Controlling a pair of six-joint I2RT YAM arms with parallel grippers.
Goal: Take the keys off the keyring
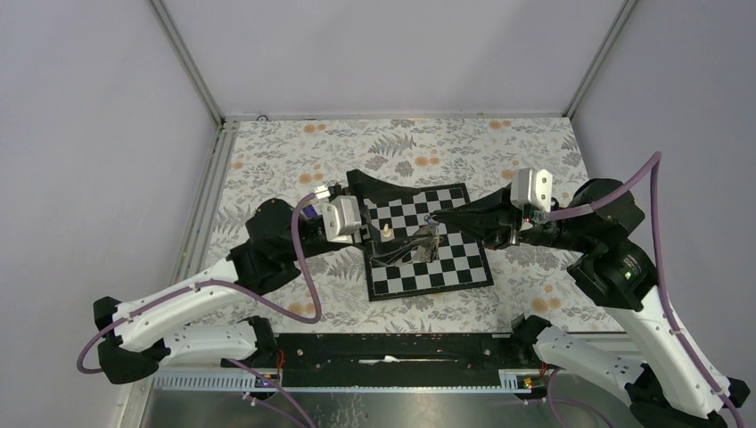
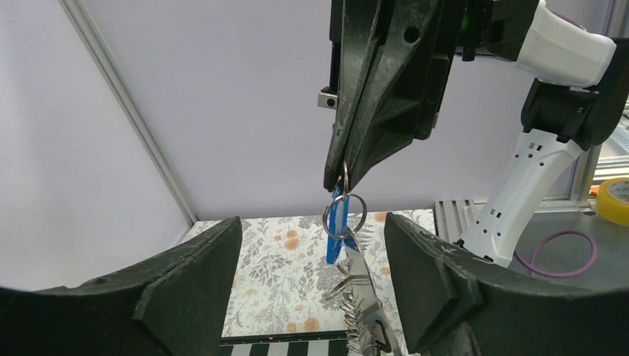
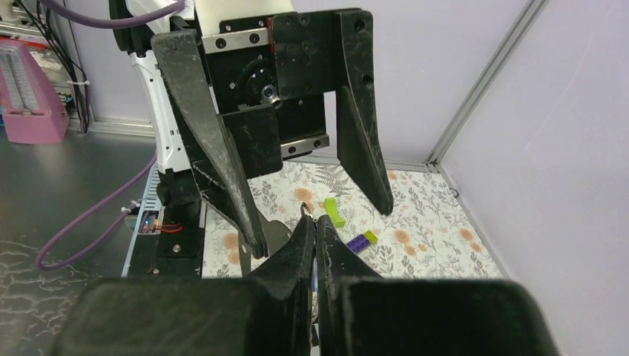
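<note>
The keyring point(image 2: 345, 215), a thin metal loop, hangs from the tips of my right gripper, which is shut on it. A blue tag point(image 2: 337, 226) and a bunch of metal keys point(image 2: 363, 304) dangle below the loop. Within the left wrist view the bunch falls between the spread fingers of my left gripper, and those fingers look clear of it. The right wrist view shows a bit of wire at the fingertips point(image 3: 306, 230), with most of the bunch hidden behind them. From above, my left gripper point(image 1: 426, 215) stands open around the hanging keys point(image 1: 428, 242).
Below both grippers lies a black-and-white checkered board point(image 1: 392, 283) on the floral table. A light green piece point(image 3: 334, 213) and a purple block point(image 3: 360, 242) rest on the table beyond. White walls enclose the back and sides.
</note>
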